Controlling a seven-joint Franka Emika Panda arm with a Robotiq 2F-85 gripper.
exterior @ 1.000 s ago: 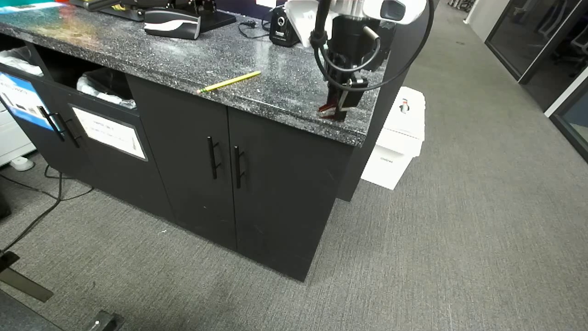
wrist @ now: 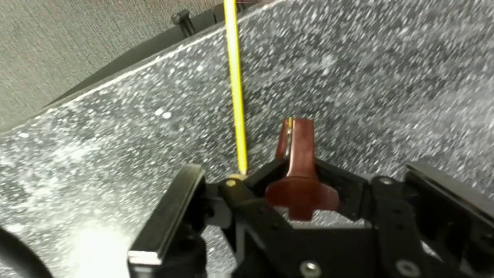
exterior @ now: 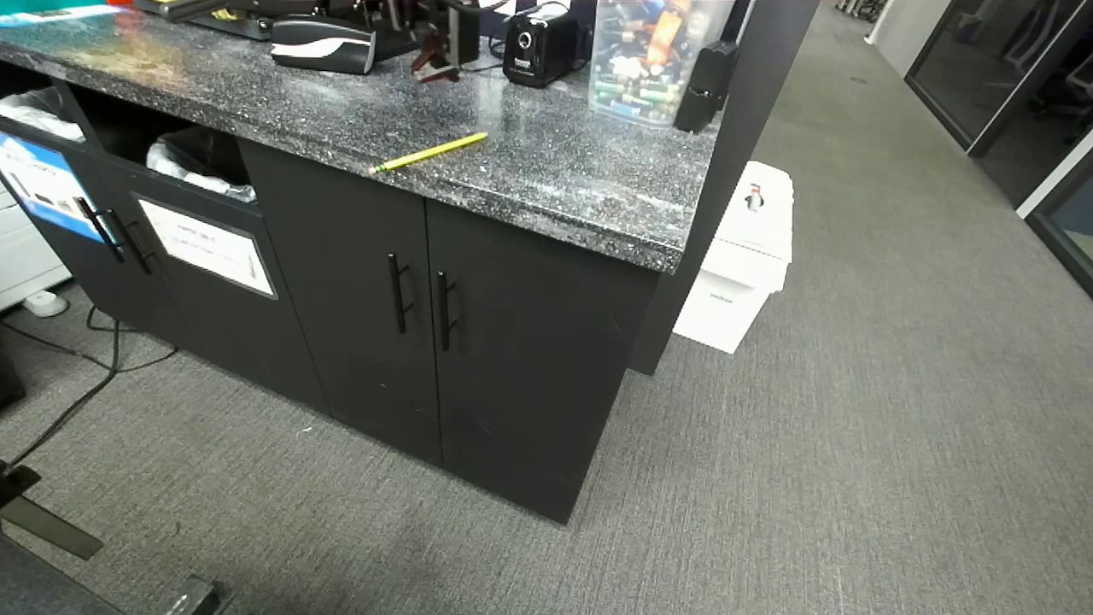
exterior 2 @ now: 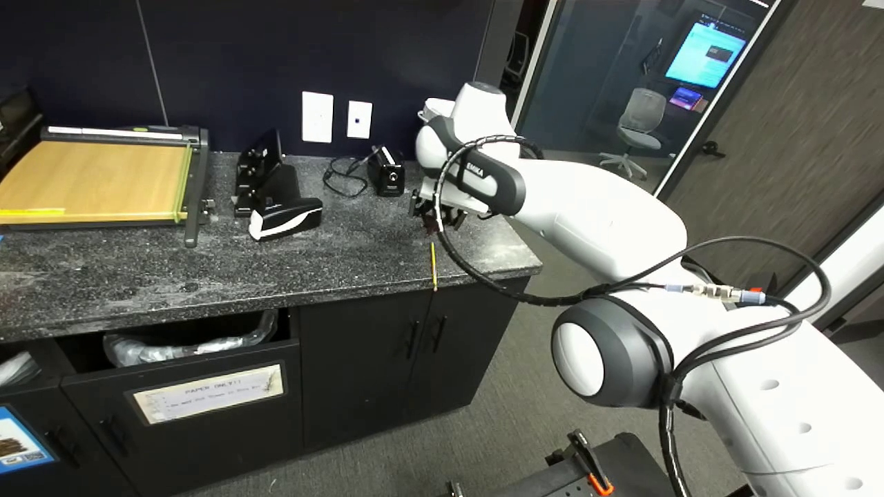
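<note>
A yellow pencil [exterior: 430, 152] lies on the dark speckled counter, its eraser end at the front edge. In exterior view 2 the same pencil [exterior 2: 433, 266] points back from that edge. My gripper [exterior: 438, 70] hangs above the counter, behind the pencil and apart from it. Seen from the wrist, my black fingers are closed on a red object, like a staple remover, with a narrow slit and a small brassy glint between its two arms. The pencil [wrist: 236, 88] runs to the left of the fingers, its near end meeting the gripper's outline. The gripper [exterior 2: 435, 222] is partly hidden by cables.
Behind stand a black sharpener [exterior 2: 387, 171], a stapler-like black-and-white device [exterior 2: 286, 219] and a paper cutter [exterior 2: 99, 178]. A clear bin of batteries [exterior: 656, 61] stands at the back right. The counter's front right area is clear.
My gripper has moved left and back, away from the front right of the counter. The batteries bin, hidden behind the arm before, now shows. The pencil has not moved.
</note>
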